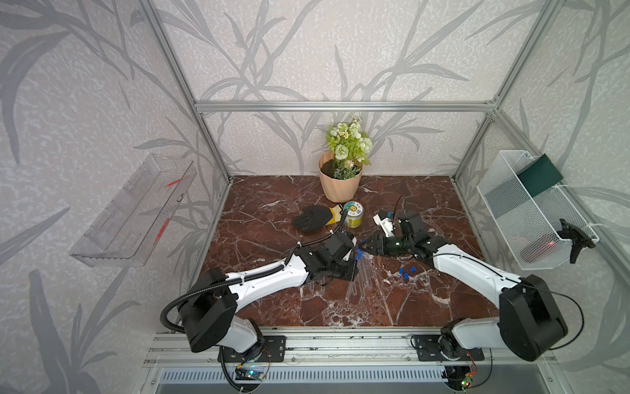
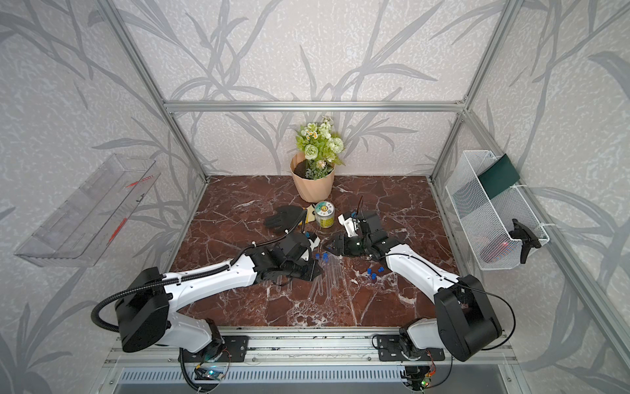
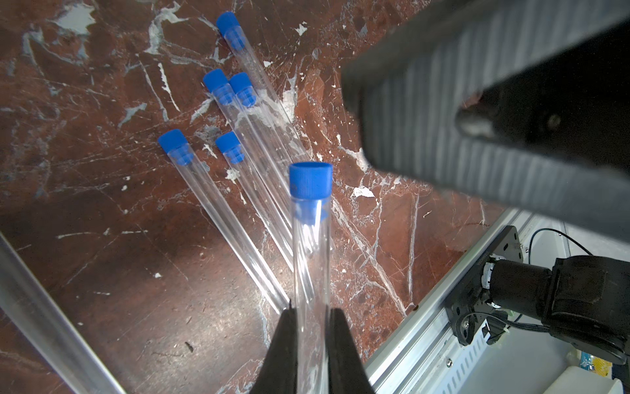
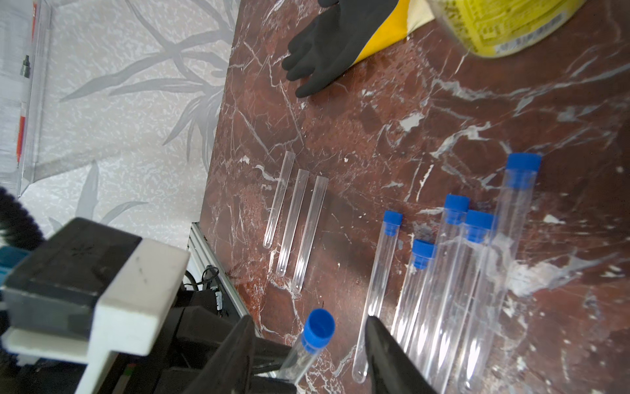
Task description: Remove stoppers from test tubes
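Observation:
My left gripper is shut on a test tube (image 3: 308, 256) held above the table, its blue stopper (image 3: 310, 180) pointing up. My right gripper is open, hovering just beside that stopper; one of its fingers looms close in the left wrist view. Several stoppered tubes (image 4: 380, 275) lie together on the marble below. Three tubes without stoppers (image 4: 292, 216) lie apart to the left in the right wrist view. Several loose blue stoppers (image 1: 405, 272) rest on the table's right side.
A black and yellow glove (image 1: 313, 216), a yellow tin (image 1: 353, 218) and a potted plant (image 1: 339, 187) stand or lie behind the grippers. A clear tray (image 1: 124, 216) hangs on the left wall, a white mesh basket (image 1: 508, 216) on the right. The back corners of the table are free.

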